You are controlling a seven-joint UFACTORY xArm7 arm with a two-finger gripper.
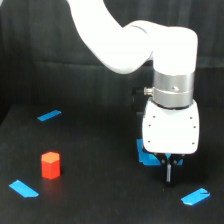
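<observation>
My gripper (pixel 168 172) hangs over the right part of the dark table, pointing straight down. Its thin black fingers are seen almost edge-on, and I cannot tell how far apart they stand or whether anything is between them. Close behind it lies a blue patch (pixel 147 154), partly covered by the white hand. An orange-red hexagonal block (pixel 51 165) rests on the table at the left, well apart from the gripper.
Short blue strips mark the table: one strip at the back left (pixel 49 115), a strip at the front left (pixel 23 188) and another strip at the front right (pixel 195 197). Between the block and the gripper the surface is bare. A dark curtain hangs behind.
</observation>
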